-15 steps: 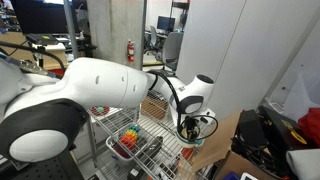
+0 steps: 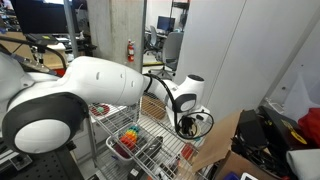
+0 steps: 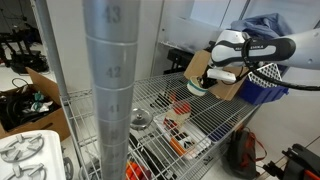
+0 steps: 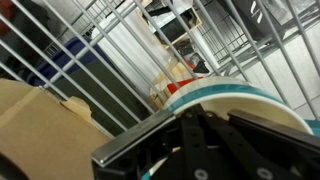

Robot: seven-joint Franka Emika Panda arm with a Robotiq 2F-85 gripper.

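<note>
A pale bowl-like thing with a teal rim (image 4: 235, 92) lies under my gripper in the wrist view, partly covered by the black fingers. The fingers are shut together; whether the thin rim is pinched between them does not show. In exterior view 2, the gripper (image 3: 207, 80) is just above the same teal-edged thing (image 3: 198, 88), over the wire rack's far part. From exterior view 1, the gripper (image 2: 186, 130) points down at the rack, and its tips are hard to make out.
A wire rack (image 2: 150, 128) spreads below the arm. Cardboard (image 4: 45, 135) stands beside the gripper. A small red-topped box (image 3: 181, 110) and a metal lid (image 3: 141, 117) rest on the rack. A bin of colourful things (image 2: 127, 140) sits nearer the arm's base. A tall post (image 3: 110, 90) blocks part of exterior view 2.
The arm's wrist has shifted slightly to the left in exterior view 1. The rack and the things around it look unmoved.
</note>
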